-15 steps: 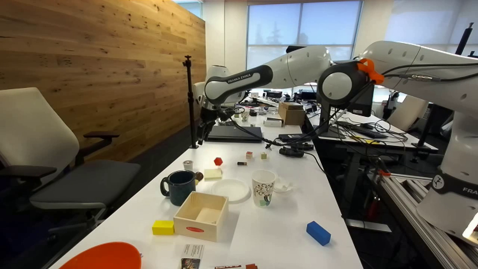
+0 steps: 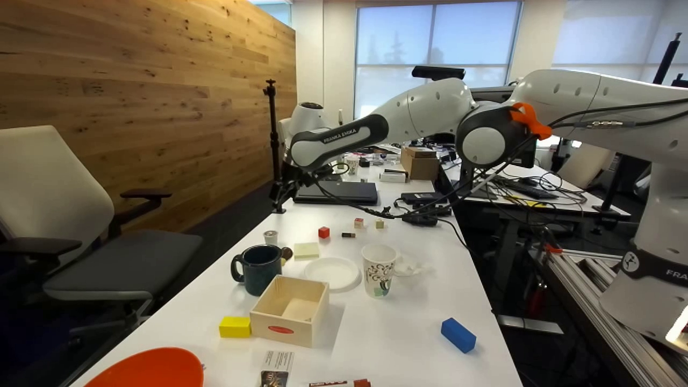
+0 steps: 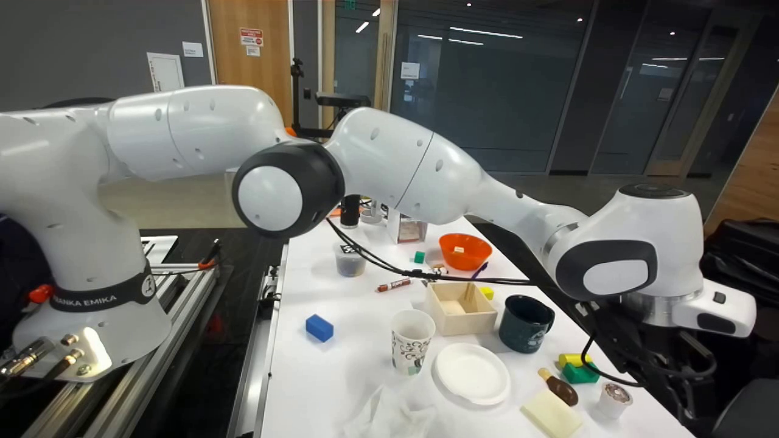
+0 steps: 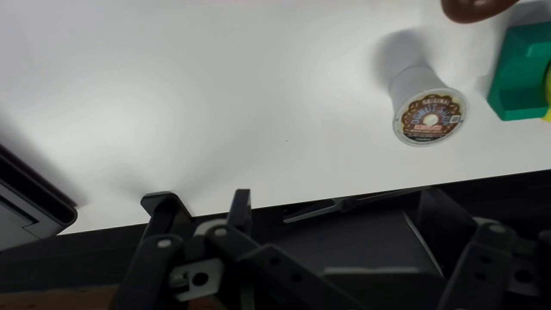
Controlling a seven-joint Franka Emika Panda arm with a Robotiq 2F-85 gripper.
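My gripper is open, with nothing between its fingers. In the wrist view it hangs over the table's edge, dark floor showing beneath the gap. Exterior view 1 has the gripper (image 2: 281,194) at the far left side of the table, above the edge. A small red cube (image 2: 323,232) rests on the white tabletop, to the right of the gripper and apart from it; it is out of the wrist view. The coffee pod (image 4: 429,116) stands inside the edge, also clear of the fingers.
A dark mug (image 2: 260,267), a wooden box (image 2: 284,316), a white plate (image 2: 333,273) and a paper cup (image 2: 378,271) stand mid-table. A flat black case (image 2: 342,192) lies behind. Two small cubes and a short dark cylinder (image 2: 348,235) sit near the red cube. The right front has free room around the blue block (image 2: 458,335).
The red cube has shifted a little right and now sits flat; earlier it looked tipped on a corner. My gripper has moved slightly left, toward or past the table's edge.
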